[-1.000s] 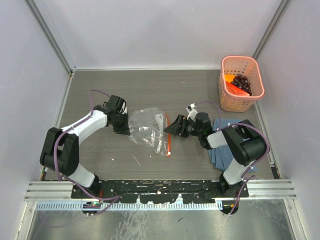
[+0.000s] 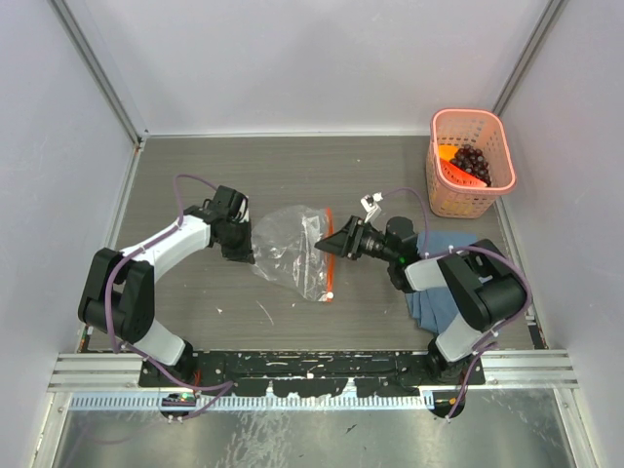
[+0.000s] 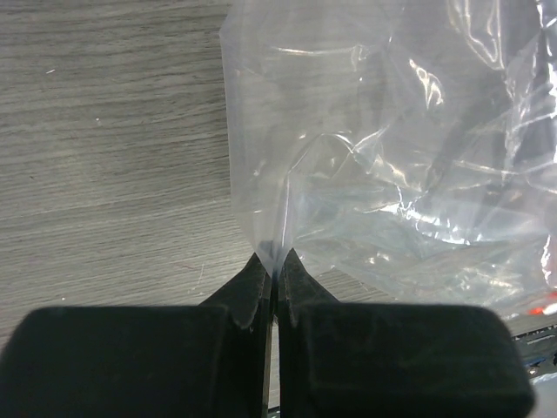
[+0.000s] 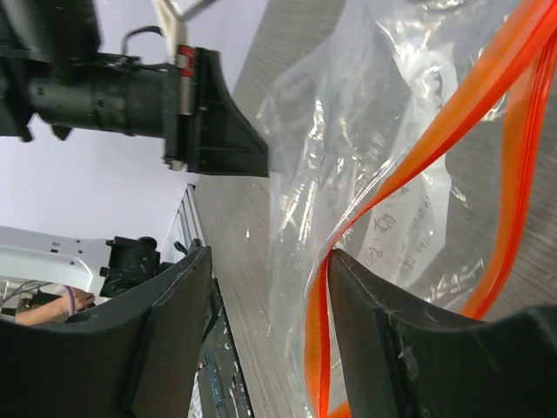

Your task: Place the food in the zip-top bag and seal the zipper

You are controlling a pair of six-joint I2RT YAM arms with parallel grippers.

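Observation:
The clear zip top bag (image 2: 283, 249) lies in the middle of the table, its orange zipper edge (image 2: 330, 278) facing right. In the left wrist view, my left gripper is shut on a gathered corner of the bag's clear film (image 3: 348, 174). My right gripper is at the orange mouth, fingers part open. One of its fingers (image 4: 348, 287) touches the orange zipper strip (image 4: 396, 178), while the other finger (image 4: 187, 283) stands apart outside the film. Dark grapes (image 2: 471, 164) and orange and yellow food pieces (image 2: 458, 174) are in the basket.
A peach-coloured basket (image 2: 472, 202) stands at the back right, against the wall. A folded blue cloth (image 2: 429, 310) lies under the right arm. Bare table (image 2: 292, 175) shows behind and in front of the bag.
My right gripper has shifted slightly at the bag's mouth, and its fingers look more spread. The orange edge has moved a little with it. The left arm has stayed still.

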